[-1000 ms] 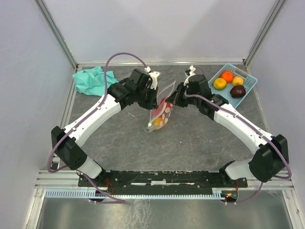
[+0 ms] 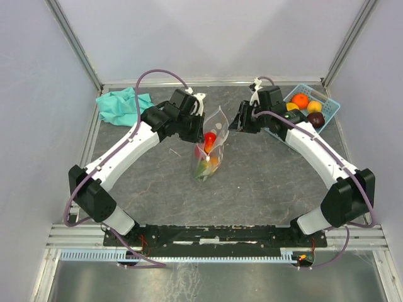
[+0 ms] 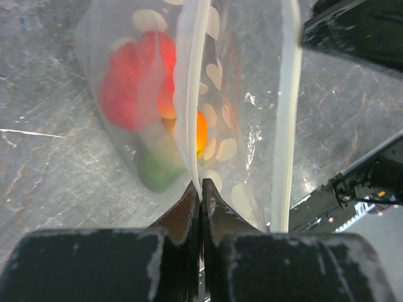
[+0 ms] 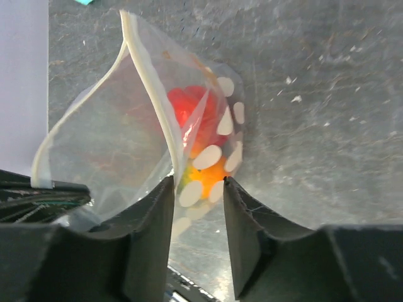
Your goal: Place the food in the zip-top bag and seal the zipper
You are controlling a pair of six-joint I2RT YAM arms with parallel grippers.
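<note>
The clear zip top bag (image 2: 200,165) hangs with its mouth spread, holding food. Through its film in the left wrist view I see a red item (image 3: 119,88), an orange one (image 3: 201,134) and a green one (image 3: 157,166). My left gripper (image 2: 200,142) is shut on the bag's rim, pinching the pale zip strip (image 3: 193,88). On the bag's other side, my right gripper stands part open. Its left fingertip lies close to the other zip strip (image 4: 151,78); whether they touch is unclear.
At the back right, a light blue basket (image 2: 334,104) holds an orange (image 2: 300,100), other round produce and a dark item (image 2: 316,119). A crumpled turquoise cloth (image 2: 123,108) lies at the back left. The front of the grey table (image 2: 252,195) is clear.
My right gripper has moved off the bag's rim toward the right and opened its fingers. The bag's right side has shifted, while the left gripper keeps its hold nearly in place.
</note>
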